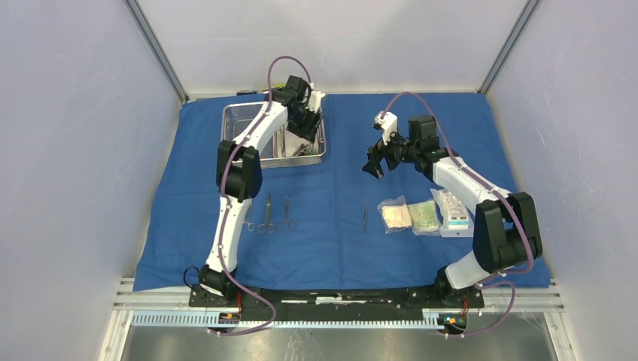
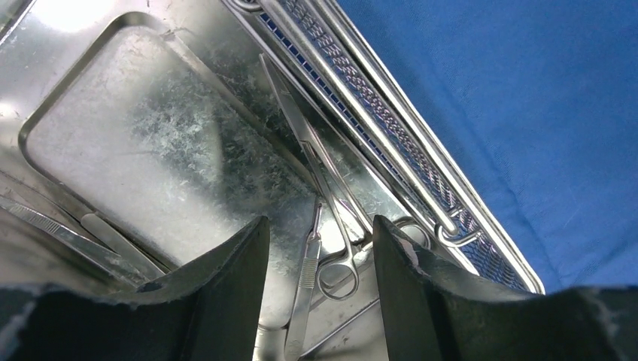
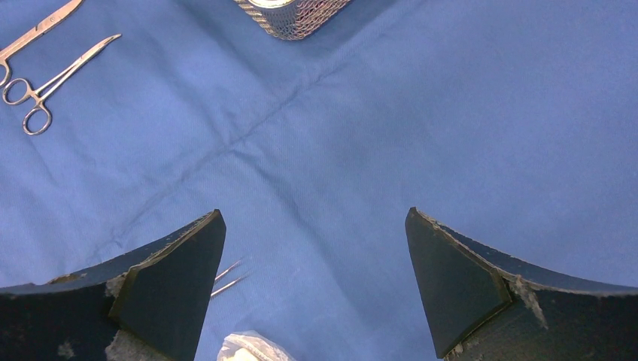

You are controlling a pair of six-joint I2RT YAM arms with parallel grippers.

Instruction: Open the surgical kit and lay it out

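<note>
A metal mesh basket [image 1: 229,120] stands at the back left of the blue cloth, with a steel tray [image 2: 188,150] inside it. My left gripper is over the basket's right part, open, nothing held. Under its fingertips lie a pair of scissors [image 2: 322,169] and a scalpel handle [image 2: 305,282]; another ringed instrument is partly hidden beneath the scissors. Flat handles [image 2: 68,237] rest at the tray's left. My right gripper hangs open and empty above bare cloth. Laid on the cloth are scissors [image 1: 267,214], a clamp [image 1: 287,214] and tweezers [image 1: 365,216].
Two clear packets, one cream [image 1: 395,216] and one green [image 1: 424,217], lie at the right beside a white box [image 1: 453,214]. The cloth's centre and front are clear. The basket's mesh wall [image 2: 369,120] rises close to the left gripper.
</note>
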